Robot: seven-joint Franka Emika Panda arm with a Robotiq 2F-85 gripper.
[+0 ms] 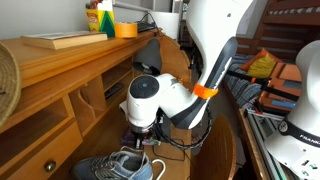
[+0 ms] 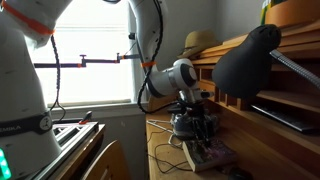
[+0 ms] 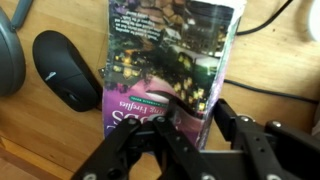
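Note:
A book (image 3: pixel 165 50) with a dark picture cover and a purple lower part fills the middle of the wrist view. Over its lower end is my gripper, part open, one finger at each side. I cannot tell whether the fingers touch the book. In exterior view 2 the book (image 2: pixel 208 152) lies on the desk, with my gripper (image 2: pixel 198 128) close above its far end. Exterior view 1 has the gripper (image 1: pixel 147 140) low over the desk behind a grey shoe; its fingertips are hard to make out there.
The grey shoe (image 1: pixel 112 165) sits at the front of the desk. A black mouse (image 3: pixel 66 70) lies beside the book, and a thin black cable (image 3: pixel 270 91) runs past its other side. A dark lamp head (image 2: pixel 246 68) hangs nearby, and wooden cubbies (image 1: pixel 90 95) line the back.

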